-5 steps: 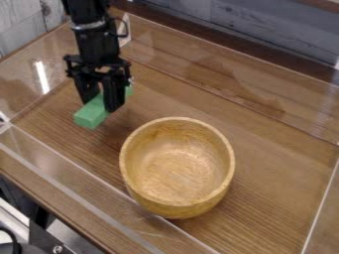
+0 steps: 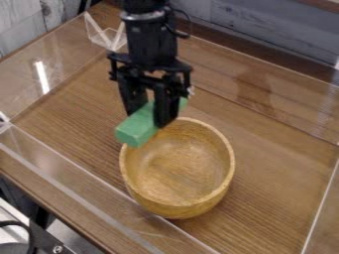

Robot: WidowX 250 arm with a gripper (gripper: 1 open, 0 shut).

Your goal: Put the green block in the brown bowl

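Note:
My gripper (image 2: 154, 99) is shut on the green block (image 2: 137, 127), which hangs tilted below the fingers. Below and to the right lies the brown bowl (image 2: 221, 189), a wide tan oval with a bare inside. The block overlaps the bowl's upper left rim in this view, and its height above that rim is hard to judge. A bit of green (image 2: 183, 103) also shows behind the gripper's right side. The black arm hides part of the table behind it.
Clear plastic (image 2: 106, 35) stands behind the arm at the upper left. A black cable (image 2: 16, 233) lies at the lower left edge. The wooden table (image 2: 284, 129) is bare to the right of the bowl.
My gripper has carried the green block from the left side of the table rightward and toward the camera, to the bowl's upper left rim. The bowl has stayed put.

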